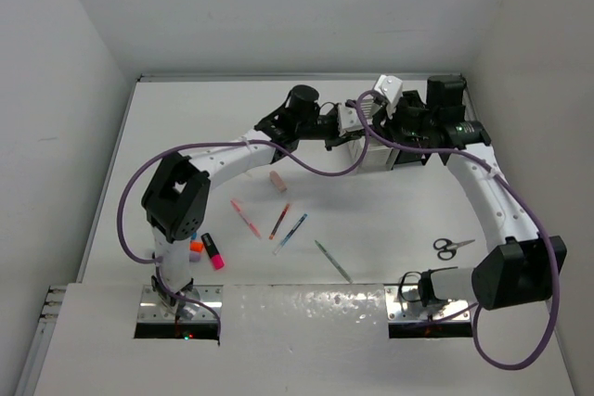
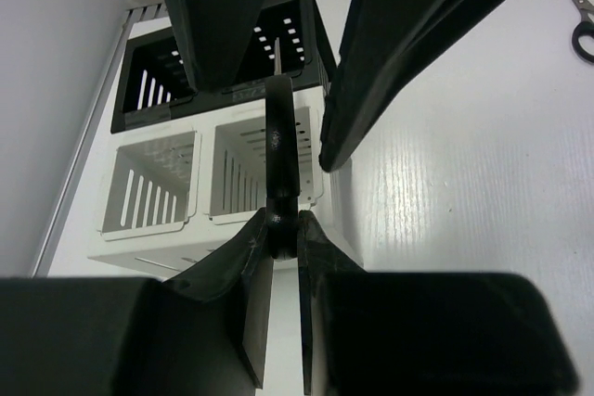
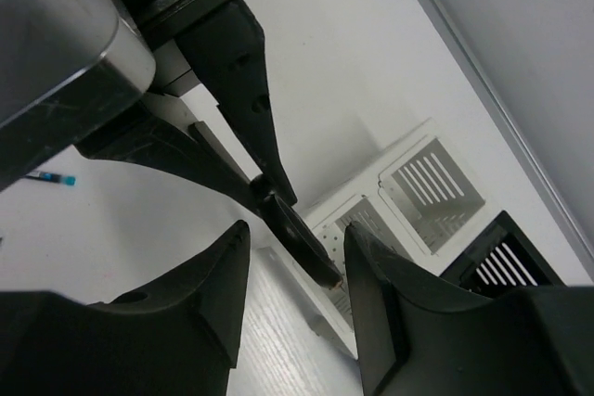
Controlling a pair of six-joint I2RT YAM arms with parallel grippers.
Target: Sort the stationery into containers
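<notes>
My left gripper (image 1: pixel 355 122) is shut on a dark, slim item (image 2: pixel 282 164), held in the air over the white organizer (image 2: pixel 148 229) with two slotted compartments. My right gripper (image 1: pixel 380 113) stands open, its fingers either side of the item's far end, as the right wrist view (image 3: pixel 304 248) shows. A black organizer (image 2: pixel 148 81) adjoins the white one. On the table lie a pink pen (image 1: pixel 246 220), a red pen (image 1: pixel 279 221), a blue pen (image 1: pixel 290 234), a green pen (image 1: pixel 332 261), a black-and-pink marker (image 1: pixel 213 250) and scissors (image 1: pixel 449 246).
A pink piece (image 1: pixel 277 182) lies mid-table. Orange and purple items (image 1: pixel 196 249) are partly under the left arm. The middle front of the table has several pens lying on it. Walls border the back and sides.
</notes>
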